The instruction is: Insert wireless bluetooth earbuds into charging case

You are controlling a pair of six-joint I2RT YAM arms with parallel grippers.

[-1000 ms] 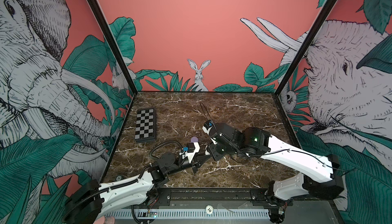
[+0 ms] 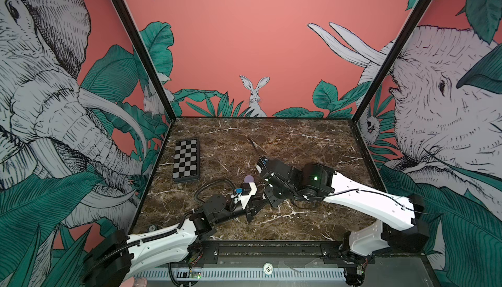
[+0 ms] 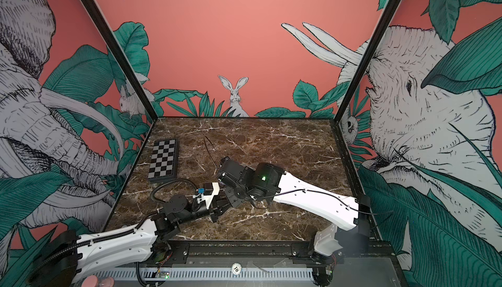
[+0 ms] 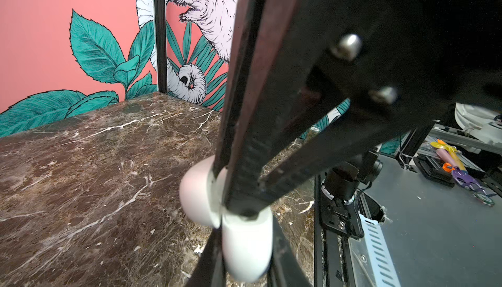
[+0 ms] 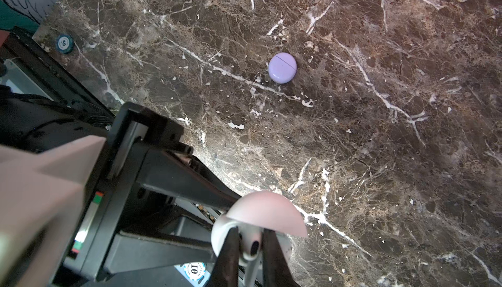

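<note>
My left gripper is shut on the white, pinkish-lidded charging case, held above the table with its lid raised. My right gripper reaches over it from the right, its fingertips at the case's interior around a small white piece with a black oval, apparently an earbud. Whether those fingers grip it is unclear. In both top views the grippers meet near the table's front middle, largely hiding the case.
A purple round object lies on the marble table. A checkered board sits at the left, and a blue chip near the edge. The back and right of the table are clear.
My right gripper and arm have shifted slightly leftward over the case in the top left view. The left arm has stayed almost still.
</note>
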